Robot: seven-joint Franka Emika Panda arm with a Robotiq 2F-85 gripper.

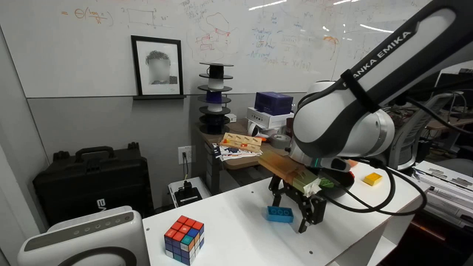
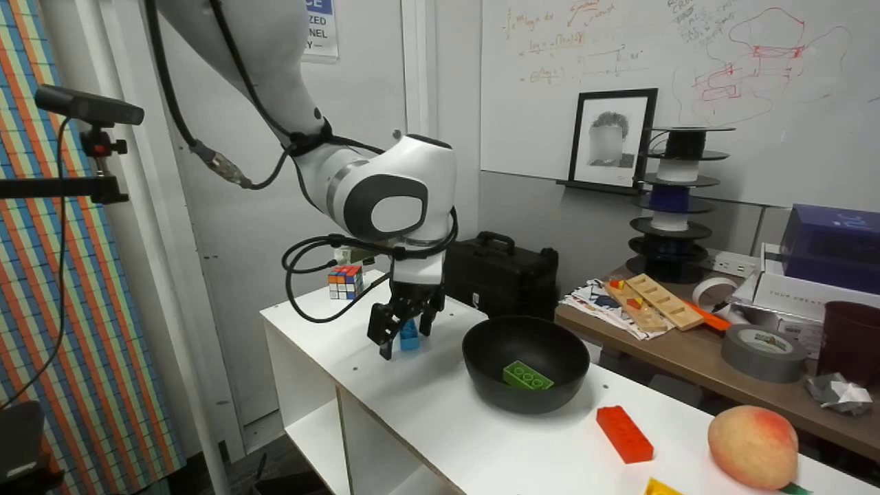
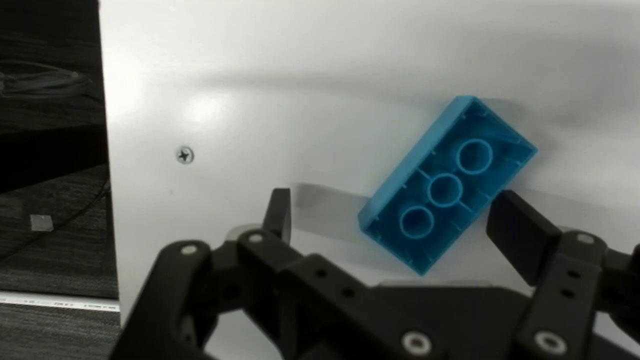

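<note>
A blue toy brick (image 3: 445, 189) lies on the white table with its hollow, tubed side up, slanted across the space between my fingers in the wrist view. My gripper is open around it. The right finger (image 3: 522, 234) is close to the brick's lower right side; whether they touch I cannot tell. A wide gap separates the left finger (image 3: 279, 216) from the brick. In exterior view 2 the gripper (image 2: 406, 338) is low over the table. A black bowl (image 2: 487, 346) with a green brick (image 2: 526, 376) inside stands beside it.
A Rubik's cube (image 1: 184, 239) sits at the table's left end. Past the bowl lie a red brick (image 2: 624, 434), a yellow brick (image 1: 372, 179) and a toy peach (image 2: 753, 446). Bare white table (image 1: 230, 226) separates the cube from the blue brick.
</note>
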